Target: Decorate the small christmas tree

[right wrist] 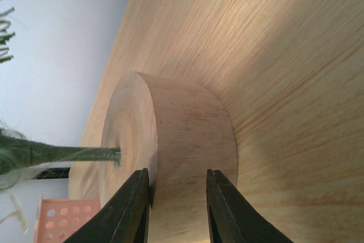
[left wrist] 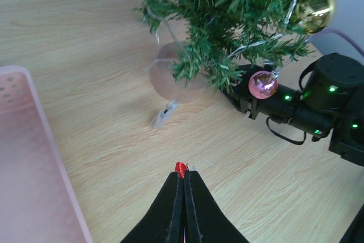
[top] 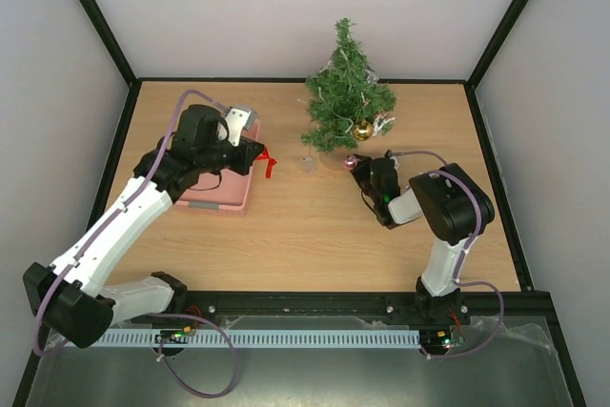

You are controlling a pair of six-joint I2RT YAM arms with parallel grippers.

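The small green Christmas tree (top: 348, 92) stands at the back of the table, leaning a little in the top view, with a gold ball (top: 362, 131) and a pink ball (left wrist: 263, 85) on its lower branches. My right gripper is low at its round wooden base (right wrist: 190, 135), shut on it, one finger by the flat face's edge and the other on the curved side. A red ribbon (top: 267, 161) hangs from my left gripper (top: 258, 152), which is shut on it left of the tree. Only a bit of red shows past the fingertips in the left wrist view.
A pink basket (top: 233, 199) lies under the left arm. A small clear piece (left wrist: 164, 114) rests on the table by the tree's base. Bare tabletop (top: 305, 245) spreads across the middle and front.
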